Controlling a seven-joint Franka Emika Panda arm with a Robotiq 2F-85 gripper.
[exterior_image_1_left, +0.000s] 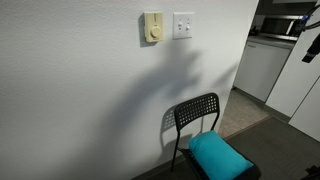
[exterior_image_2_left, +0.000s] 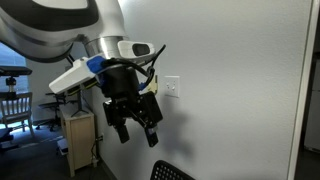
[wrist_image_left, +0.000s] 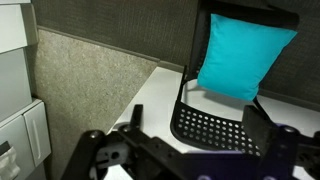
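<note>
A turquoise cushion (wrist_image_left: 240, 58) rests on the seat of a black chair with a perforated backrest (wrist_image_left: 215, 130). From the side, the same cushion (exterior_image_1_left: 218, 156) and chair back (exterior_image_1_left: 196, 109) stand close to the white wall. My gripper (exterior_image_2_left: 137, 134) hangs high in front of the wall, its two dark fingers apart and nothing between them. In the wrist view the open gripper looks down over the chair, with its right finger covering one end of the backrest and both fingers clear of the cushion.
On the wall are a yellowish dial control (exterior_image_1_left: 153, 27) and a white switch plate (exterior_image_1_left: 183, 25). White cabinets (exterior_image_1_left: 262, 70) and a microwave (exterior_image_1_left: 282, 27) stand beyond the wall's end. Carpeted floor (wrist_image_left: 85, 90) lies open beside the chair.
</note>
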